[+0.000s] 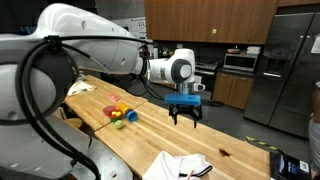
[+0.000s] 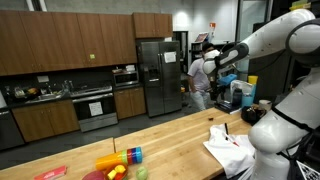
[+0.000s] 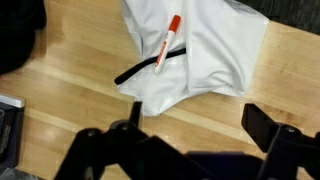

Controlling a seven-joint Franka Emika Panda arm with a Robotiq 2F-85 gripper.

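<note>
My gripper hangs in the air above the wooden table, open with nothing between its fingers. In the wrist view its dark fingers stand wide apart along the lower part, and bare wood shows between them. A crumpled white cloth lies ahead of the gripper in that view. On the cloth rest a red-and-white marker and a dark pen-like stick, whose end reaches past the cloth's edge. The cloth is also at the near side of the table in exterior view 1.
Colourful toys, among them a blue-ended cylinder and a red round piece, sit at the table's far end from the cloth. A black device stands by the right edge. Open wood lies between toys and cloth.
</note>
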